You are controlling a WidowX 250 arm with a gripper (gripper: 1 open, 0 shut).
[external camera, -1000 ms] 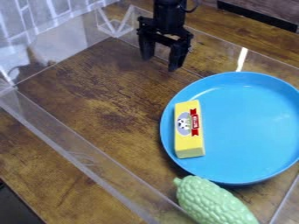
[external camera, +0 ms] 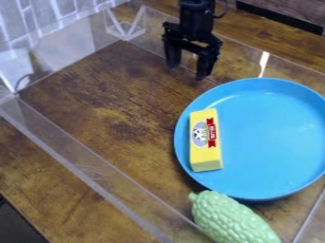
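My black gripper hangs at the top centre of the camera view, open, behind the blue plate and near the far side of the clear-walled area. A yellow box with a red label and a cow picture lies on the left part of the blue plate. A green bumpy object, like a bitter gourd, lies at the bottom right, just in front of the plate.
Clear low walls border the wooden surface. The middle and left of that surface are bare. A white tiled wall stands at the upper left.
My gripper has shifted a little to the right and slightly down. The box, plate and green object are unmoved.
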